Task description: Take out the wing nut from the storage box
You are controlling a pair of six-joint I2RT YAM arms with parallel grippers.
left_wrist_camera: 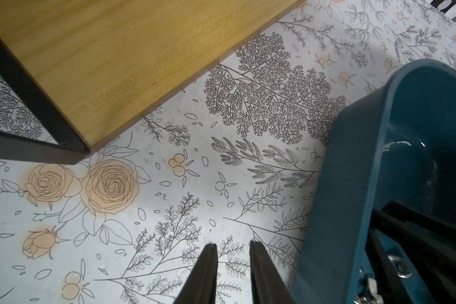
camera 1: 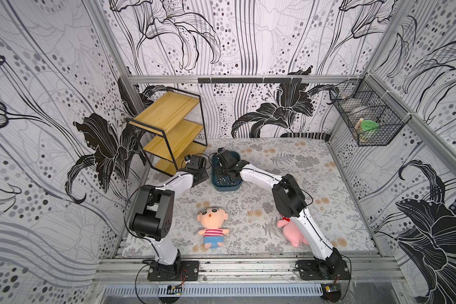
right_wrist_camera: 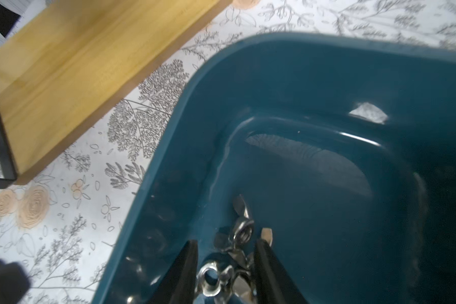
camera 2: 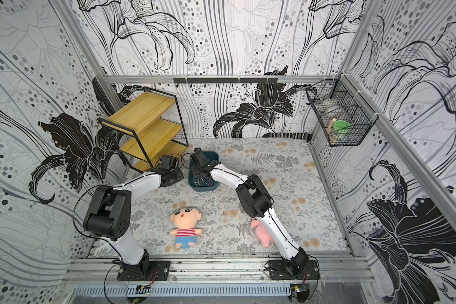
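A dark teal storage box (camera 1: 234,185) stands in the middle of the table, with a pile of shiny metal wing nuts (right_wrist_camera: 242,230) on its floor along one side. My right gripper is down inside the box, its fingers parted around part of the pile; whether any nut is held cannot be told. My left gripper hangs open outside the box, just left of its wall, with bare table beneath and nothing between its fingers.
A wooden shelf rack (camera 1: 172,131) stands back left beside the box. A plush boy (camera 1: 212,228) and a pink plush (camera 1: 293,233) lie in front. A wire basket (camera 1: 367,116) hangs at the back right. The table's right side is mostly clear.
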